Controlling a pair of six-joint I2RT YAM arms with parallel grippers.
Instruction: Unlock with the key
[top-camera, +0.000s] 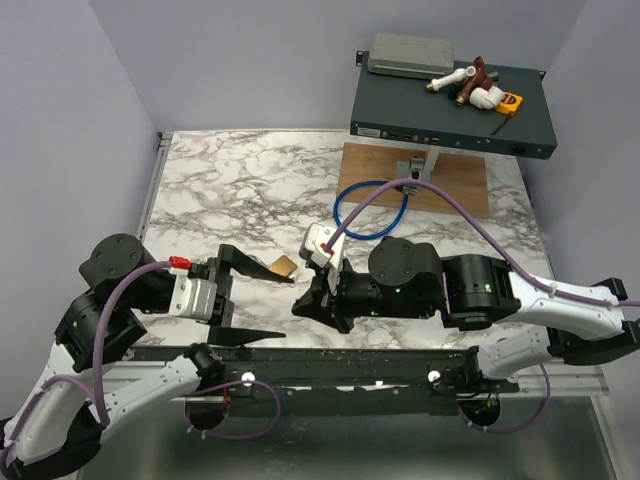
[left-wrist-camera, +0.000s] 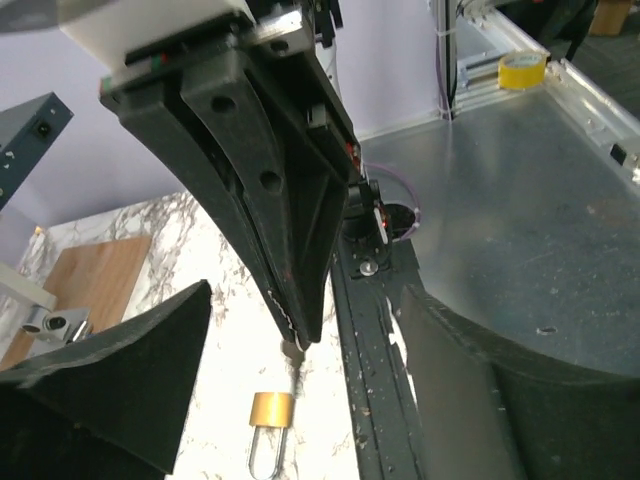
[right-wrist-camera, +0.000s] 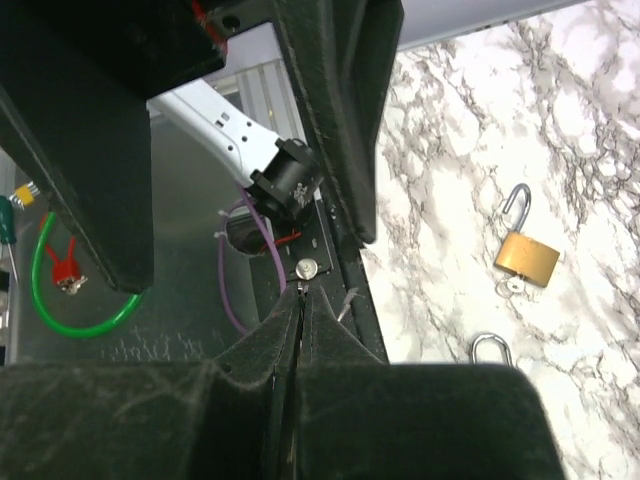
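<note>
In the top view my left gripper (top-camera: 287, 307) is spread open, a small gap from my right gripper (top-camera: 303, 310), which is shut. Seen from the left wrist, a thin jagged silvery edge, looking like the key (left-wrist-camera: 281, 312), shows along the right gripper's closed fingers (left-wrist-camera: 308, 285). A brass padlock (left-wrist-camera: 271, 410) lies on the marble below them. In the right wrist view an open-shackled brass padlock (right-wrist-camera: 527, 258) lies flat, while a second shackle (right-wrist-camera: 490, 347) emerges from behind my fingers, its body hidden. The left gripper's fingers (right-wrist-camera: 345, 150) stand apart, empty.
A wooden board (top-camera: 360, 165) with a metal stand and blue cable (top-camera: 345, 217) lies at the back right beneath a raised dark shelf (top-camera: 400, 100). A dark rail (top-camera: 330, 370) edges the marble in front. Marble at the back left is clear.
</note>
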